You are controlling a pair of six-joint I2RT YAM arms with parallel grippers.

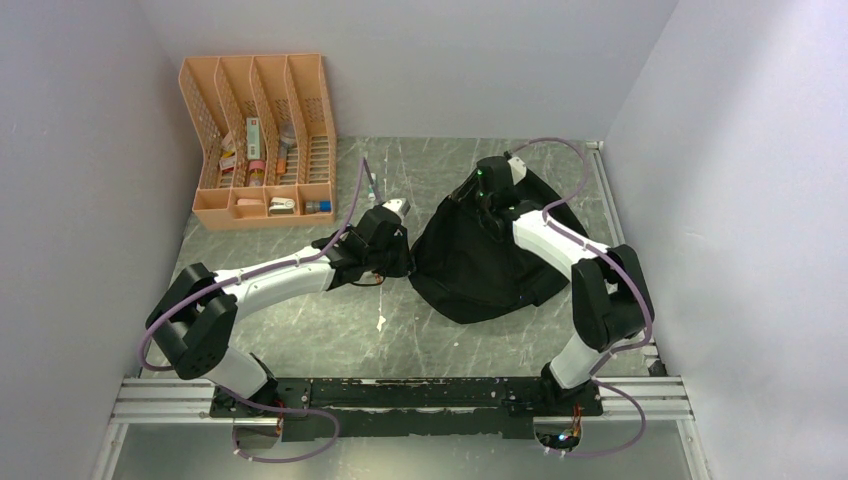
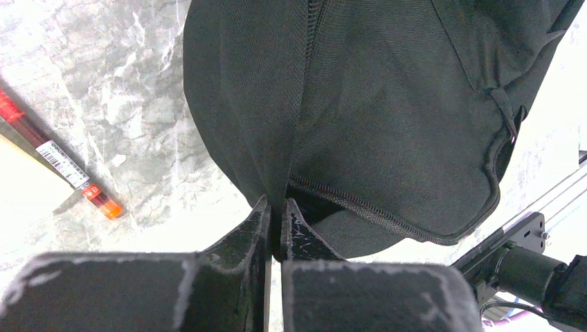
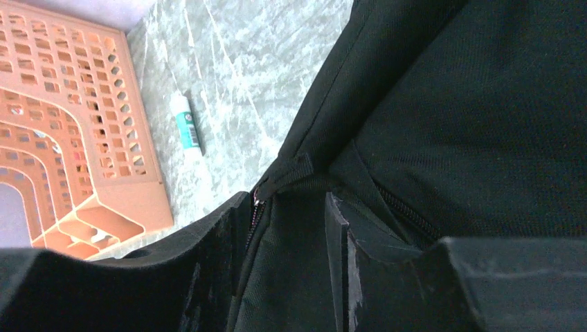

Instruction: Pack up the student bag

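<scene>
The black bag (image 1: 470, 265) lies on the right half of the table, its zipped opening spread toward the cameras. My left gripper is shut on a fold of the bag's edge at its left side. Over the bag's upper part, my right gripper stands open. In the right wrist view, the zipper end with its small fabric tab (image 3: 287, 173) shows between and just beyond the right fingertips, the bag's cloth behind it. Whether a finger touches the cloth cannot be told.
An orange organizer (image 1: 263, 200) with stationery in its slots stands at the back left. A white and teal tube (image 3: 185, 124) lies between it and the bag. Beside the left gripper are a red marker (image 2: 59, 155) and a pale flat item (image 2: 28, 187). The front-left table is mostly clear.
</scene>
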